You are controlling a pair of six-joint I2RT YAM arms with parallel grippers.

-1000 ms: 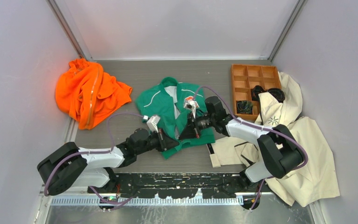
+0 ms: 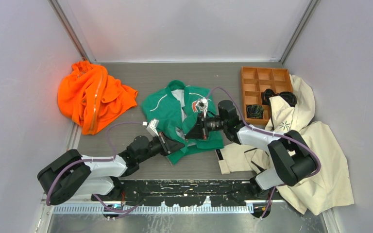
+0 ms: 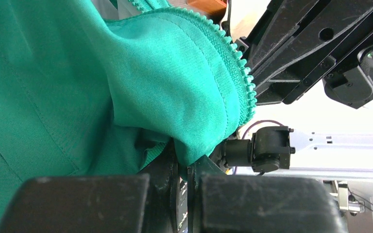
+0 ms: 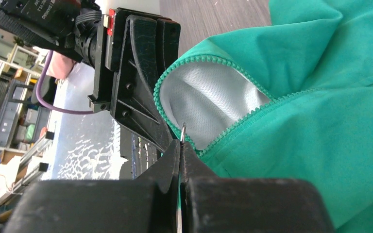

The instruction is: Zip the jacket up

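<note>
The green jacket lies in the middle of the table, front open, zipper teeth running round a gap with silver-white lining. My left gripper is shut on a fold of the jacket's lower front edge beside the zipper. My right gripper is shut on a thin metal piece, apparently the zipper pull, at the bottom of the zipper, just to the right of and above my left gripper.
An orange garment is at the left. A wooden compartment box with dark coils and cream cloth are at the right. Bare table shows behind the jacket.
My left gripper has shifted slightly left and up; the right gripper has shifted slightly, staying over the zipper. The jacket's lower front has moved a little with them.
</note>
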